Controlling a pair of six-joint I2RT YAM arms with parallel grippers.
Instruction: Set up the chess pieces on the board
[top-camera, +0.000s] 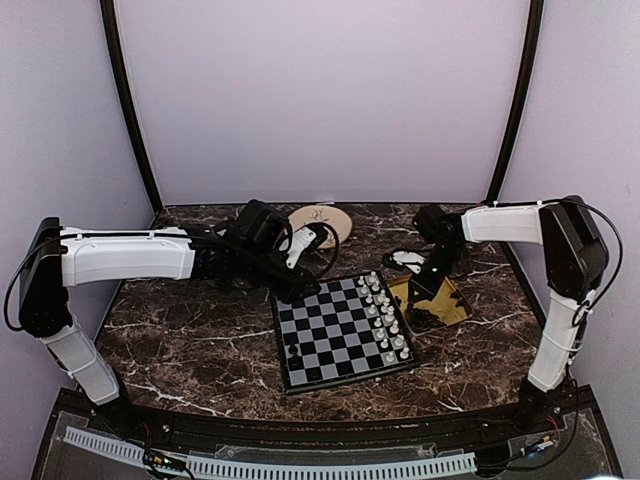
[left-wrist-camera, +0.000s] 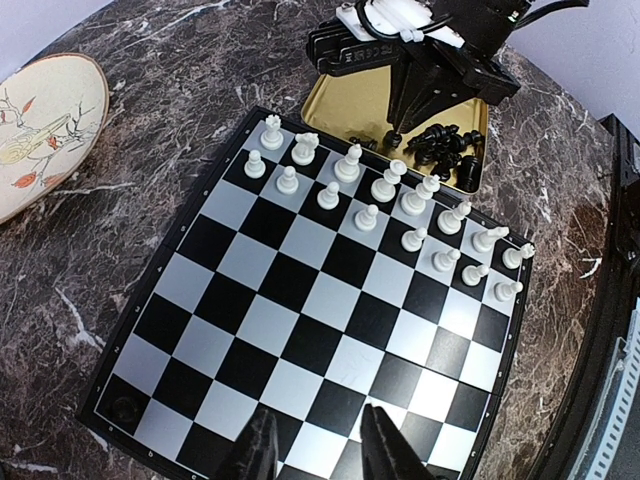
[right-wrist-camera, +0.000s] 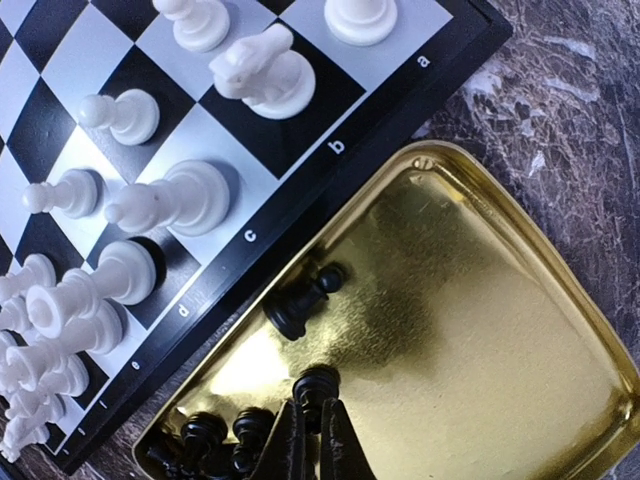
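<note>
In the right wrist view, my right gripper is shut on a black chess piece (right-wrist-camera: 317, 380) at the gold tray (right-wrist-camera: 500, 320). The piece's round base shows beyond the fingertips; its kind is hard to tell. A black pawn (right-wrist-camera: 295, 303) lies apart near the tray's board-side rim, and several other black pieces (right-wrist-camera: 203, 434) lie bunched in the near corner. Over the chessboard (left-wrist-camera: 345, 305), my left gripper stands open, nothing between its fingers. White pieces (left-wrist-camera: 384, 182) fill two rows by the tray. One black piece (left-wrist-camera: 124, 409) stands on a far-left corner square.
A pale decorated plate (left-wrist-camera: 50, 130) lies on the dark marble table (left-wrist-camera: 180, 80) behind the board. The tray stands close against the board's edge. The middle squares of the board are bare.
</note>
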